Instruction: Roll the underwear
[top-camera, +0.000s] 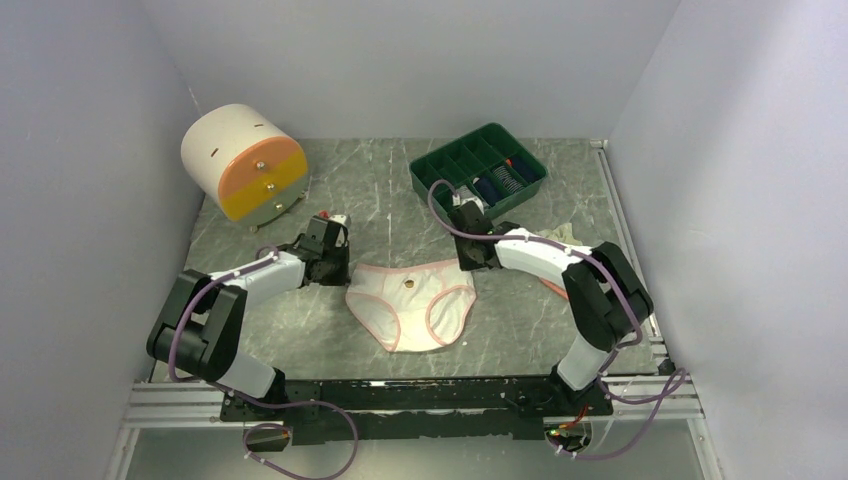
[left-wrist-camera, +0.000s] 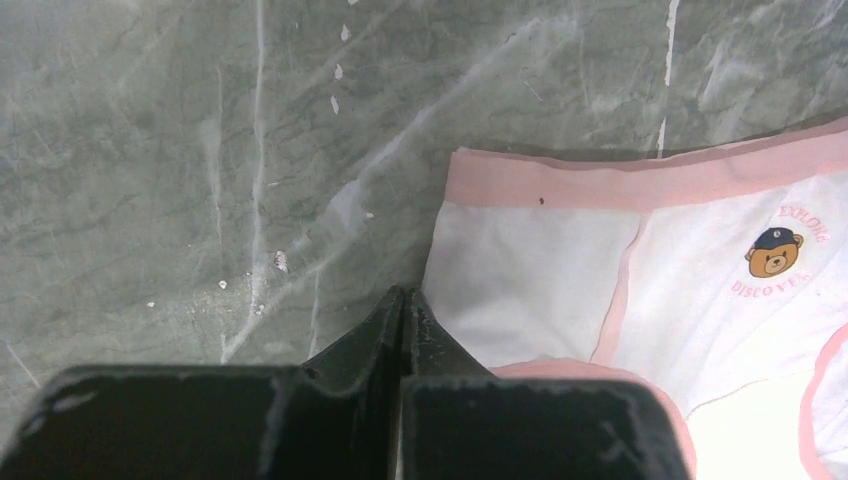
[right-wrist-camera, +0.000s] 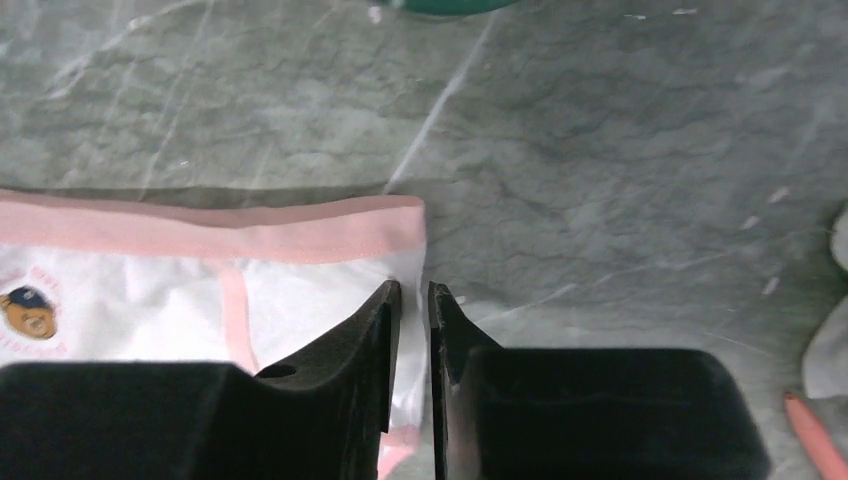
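White underwear (top-camera: 410, 305) with pink trim and a small bear print lies flat on the table, waistband toward the back. At its left edge my left gripper (top-camera: 346, 275) is shut on the cloth, just below the waistband corner. My right gripper (top-camera: 465, 262) is at the right waistband corner, fingers part open with a narrow gap, one fingertip over the cloth's edge.
A green divided box (top-camera: 478, 140) stands at the back, behind my right gripper. A striped drawer cylinder (top-camera: 225, 160) sits back left. Light cloth (right-wrist-camera: 830, 355) and an orange stick (right-wrist-camera: 815, 435) lie to the right.
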